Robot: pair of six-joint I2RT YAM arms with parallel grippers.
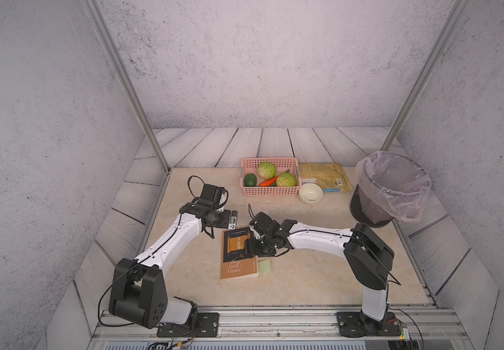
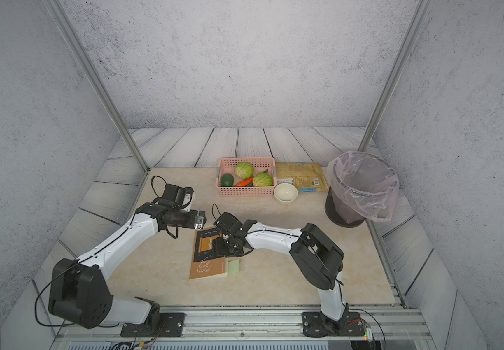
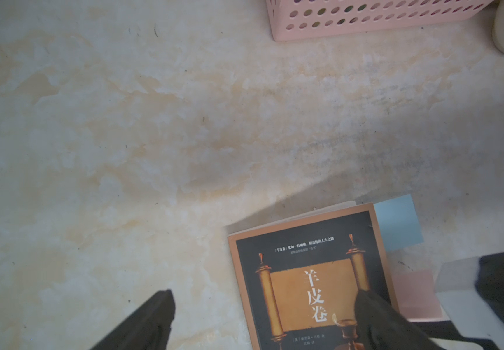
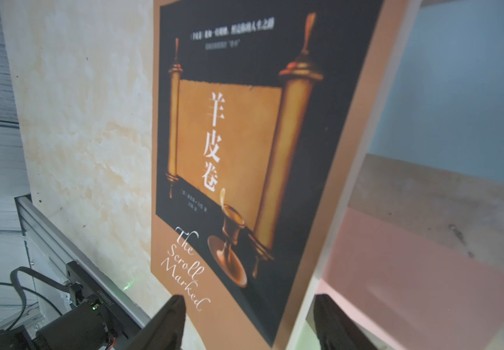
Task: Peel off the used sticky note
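Observation:
An orange-and-black book lies flat on the table. Along its right edge stick out a blue sticky note, a pink sticky note and, lowest, a green sticky note. The right gripper hovers over the book's right part, its fingers apart with nothing seen between them. Beyond the book's top left corner, my left gripper is open and empty, seen over the cover in its wrist view. In the top views the right gripper hides the pink note.
A pink basket of vegetables stands at the back, beside a white bowl and a yellow packet. A lined trash bin is at the right. Open table lies right of the book.

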